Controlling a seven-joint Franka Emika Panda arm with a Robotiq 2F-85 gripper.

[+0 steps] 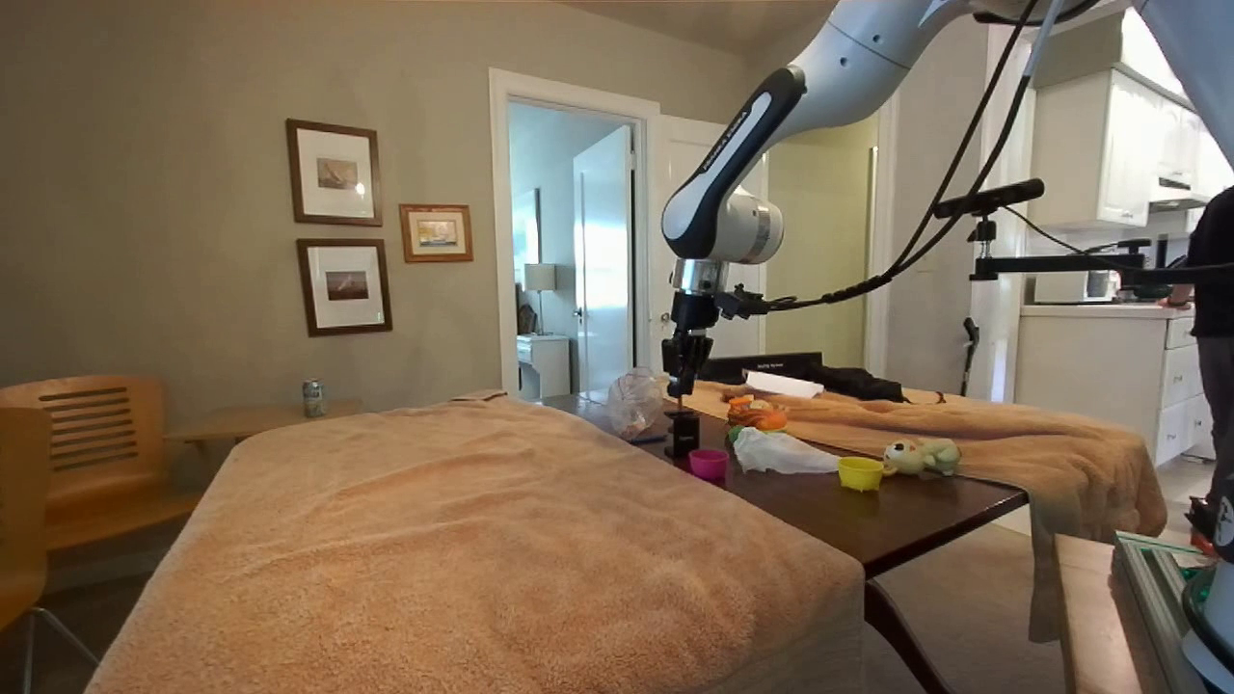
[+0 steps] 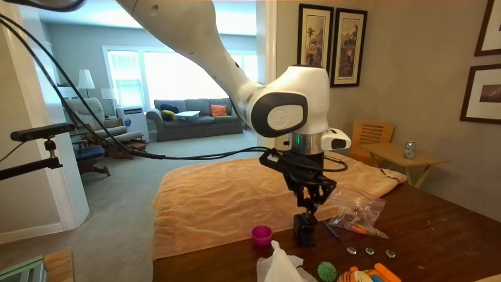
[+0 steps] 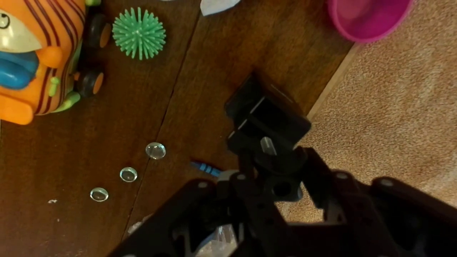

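A black box-shaped object with a thin stem on top stands upright on the dark table. Over it, pointing down, my gripper is shut on the object's narrow top part. In the wrist view the black object lies just beyond the fingers, and its top is partly hidden by them. Its base appears to rest on the table beside the towel edge.
Near the object are a magenta cup, a blue crayon, a green spiky ball, clear glass beads and an orange striped toy. A clear plastic bag lies close behind. A yellow cup stands farther off.
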